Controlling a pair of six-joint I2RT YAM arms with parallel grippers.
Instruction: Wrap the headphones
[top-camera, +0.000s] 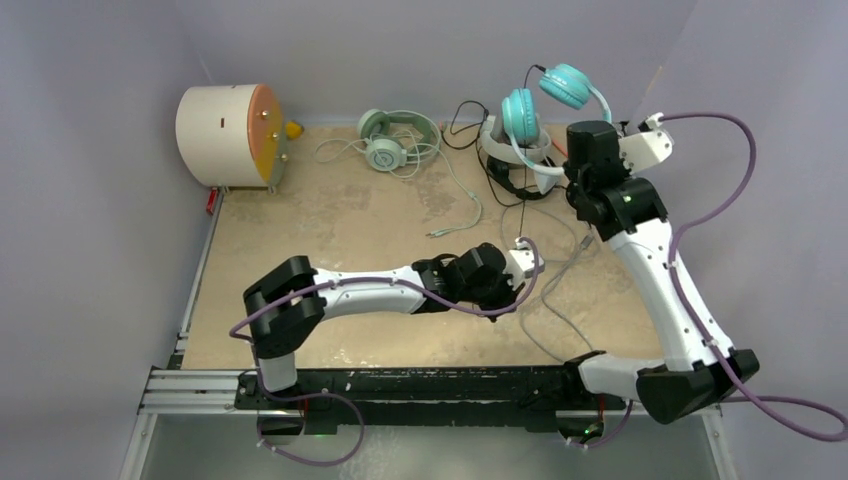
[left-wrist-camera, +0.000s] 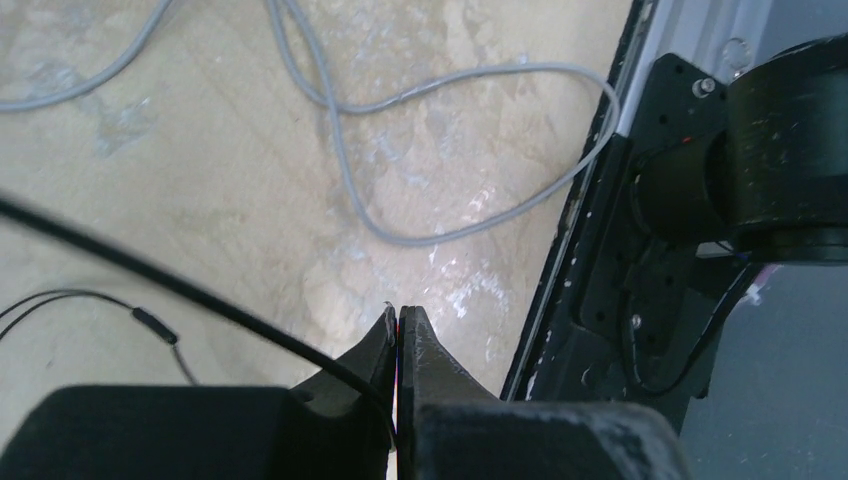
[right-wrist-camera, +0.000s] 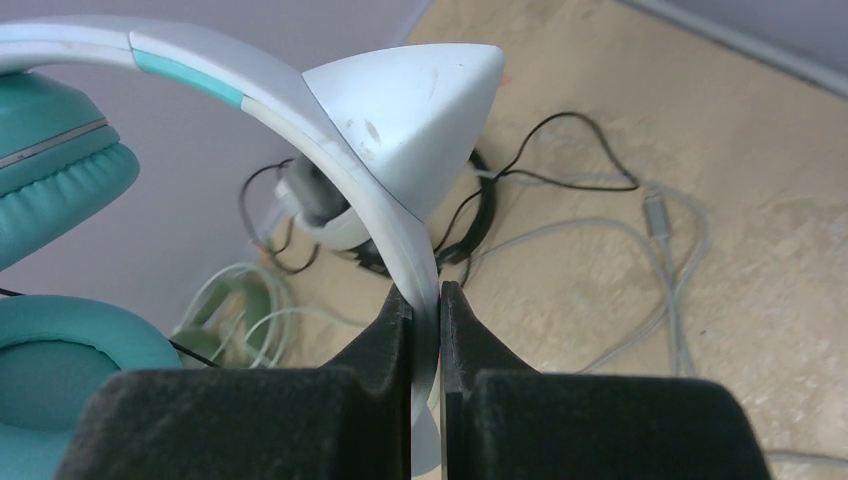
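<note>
My right gripper is shut on the white headband (right-wrist-camera: 345, 165) of turquoise headphones with pointed white cones. Their two turquoise ear cups (top-camera: 521, 115) hang over the back right of the table, raised above it. A black cable (left-wrist-camera: 200, 295) leaves the upper cup and runs down toward the left arm. Its other part passes between the fingers of my left gripper, which is shut on it. In the top view the left gripper (top-camera: 497, 312) points down over the table's front middle, apart from the headphones.
Pale green headphones (top-camera: 386, 153) with their cable lie at the back. Grey-and-white headphones (top-camera: 545, 150) and black ones (top-camera: 512, 180) sit beneath the raised pair. Grey cables (top-camera: 570, 265) lie loose on the right. A cream drum (top-camera: 215, 137) stands far left; the table's left part is clear.
</note>
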